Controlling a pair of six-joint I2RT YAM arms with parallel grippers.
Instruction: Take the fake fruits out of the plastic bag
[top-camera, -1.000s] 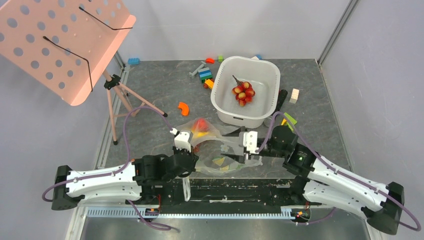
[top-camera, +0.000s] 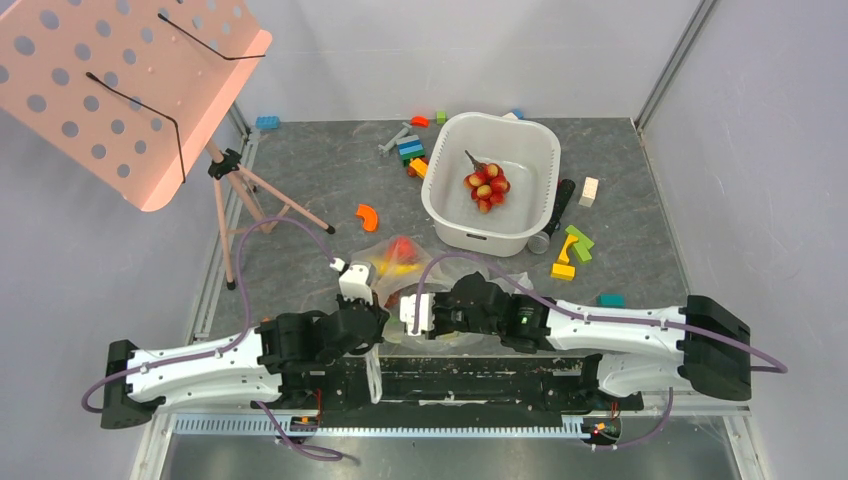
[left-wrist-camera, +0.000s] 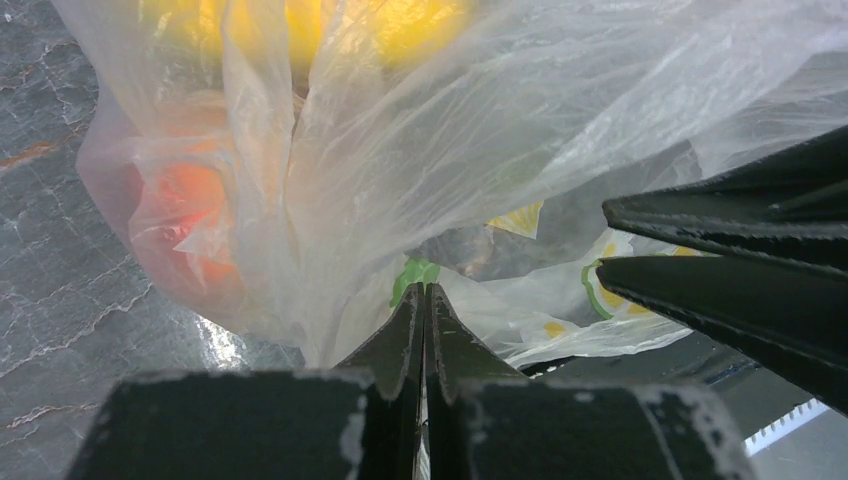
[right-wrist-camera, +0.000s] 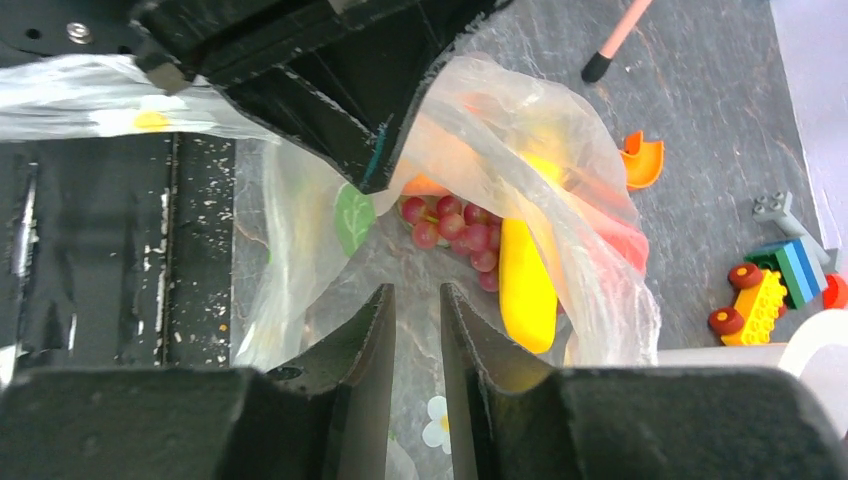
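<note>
The translucent plastic bag (top-camera: 400, 260) lies at the table's front between my arms. Through its opening show pink grapes (right-wrist-camera: 450, 225) and a yellow banana (right-wrist-camera: 527, 300); a red-orange fruit (left-wrist-camera: 195, 215) shows through the film. My left gripper (top-camera: 370, 310) is shut at the bag's near left edge, nothing clear between its fingers. My right gripper (top-camera: 410, 312) is at the bag's mouth, its fingertips slightly apart with the bag's flower-printed film visible between them in its own view; in the left wrist view its fingers (left-wrist-camera: 730, 215) reach over the opening.
A white basket (top-camera: 520, 220) behind the bag holds a bunch of red fruit. Toy blocks (top-camera: 410, 147), orange pieces and a dark cylinder lie around it. A pink stand (top-camera: 230, 180) is at back left; the table's front edge lies just below the bag.
My right gripper has moved left and toward the front, into the bag's opening by my left gripper, its fingers narrowing. The left arm has barely moved.
</note>
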